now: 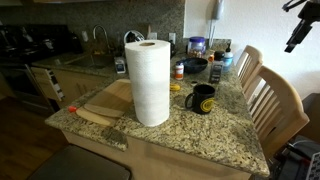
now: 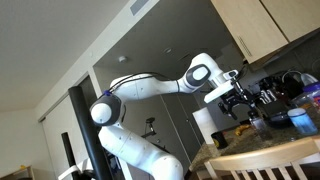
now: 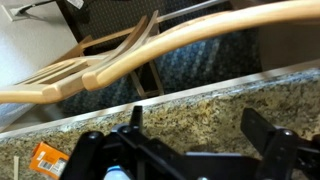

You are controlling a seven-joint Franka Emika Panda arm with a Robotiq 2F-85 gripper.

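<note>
My gripper is open over the counter's edge, its two dark fingers wide apart with nothing between them in the wrist view. In the first exterior view, only part of the dark gripper (image 1: 297, 42) enters at the upper right, above the chairs. A white paper towel roll (image 1: 150, 85) stands upright on the granite counter (image 1: 180, 145). To its right is a black mug (image 1: 201, 99) with a yellow emblem. A wooden cutting board (image 1: 110, 100) lies left of the roll. An orange packet (image 3: 48, 160) shows at the wrist view's lower left.
Wooden chairs (image 1: 278, 105) line the counter's right side, and a chair's curved back (image 3: 190, 40) crosses the wrist view. A dark pan (image 1: 196, 65), bottles and jars crowd the counter's back. Its front right is clear.
</note>
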